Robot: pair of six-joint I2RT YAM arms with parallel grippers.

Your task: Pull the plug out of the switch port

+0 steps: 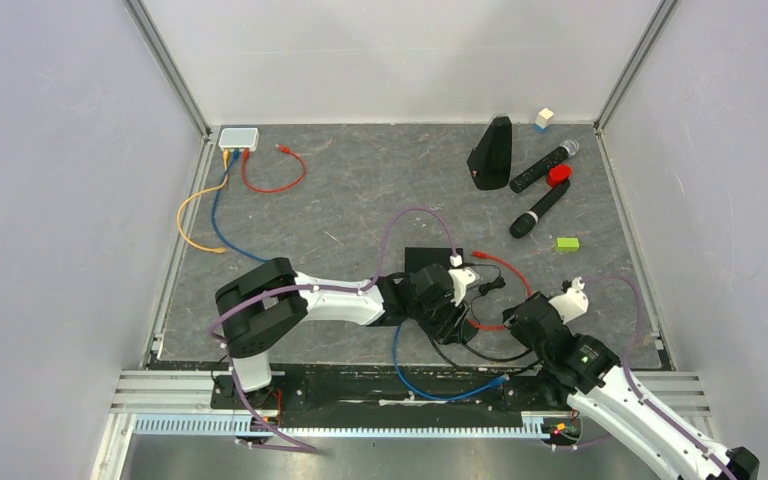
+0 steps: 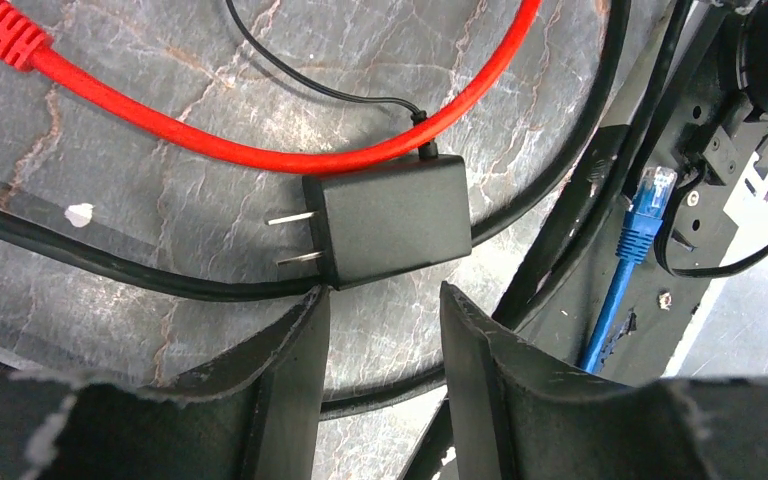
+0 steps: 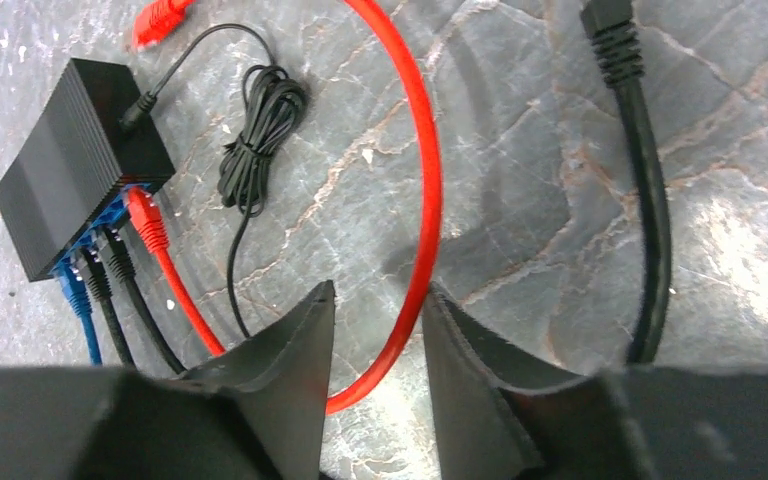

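The black switch [image 3: 70,160] is at the upper left of the right wrist view, with blue, black and red plugs in its ports; the red plug [image 3: 145,215] is at the right end. My right gripper is open over a looping red cable [image 3: 428,180], nothing visibly held. My left gripper is open just short of a black power adapter [image 2: 395,215], whose prongs point left. In the top view, both grippers are near the switch, which is partly hidden by the left arm.
Microphones [image 1: 540,210], a black stand [image 1: 490,155] and a green block [image 1: 566,243] lie at the right. A white box [image 1: 239,138] with cables is at the back left. The middle back is clear.
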